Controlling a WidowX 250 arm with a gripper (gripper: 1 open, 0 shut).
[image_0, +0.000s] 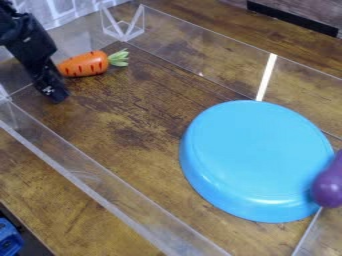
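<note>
A toy carrot (84, 64) with a green top lies at the upper left of the camera view. My black gripper (48, 76) is at the left edge, low and just beside the carrot's blunt orange end; whether it is open or shut is unclear. A blue round plate (251, 160), apparently face down, sits on the right, with a purple object (329, 183) at its right side, partly out of frame.
Clear plastic walls (107, 205) border the wooden work surface (140, 115). The middle between carrot and plate is bare. A blue item (7, 238) shows outside the wall at the lower left.
</note>
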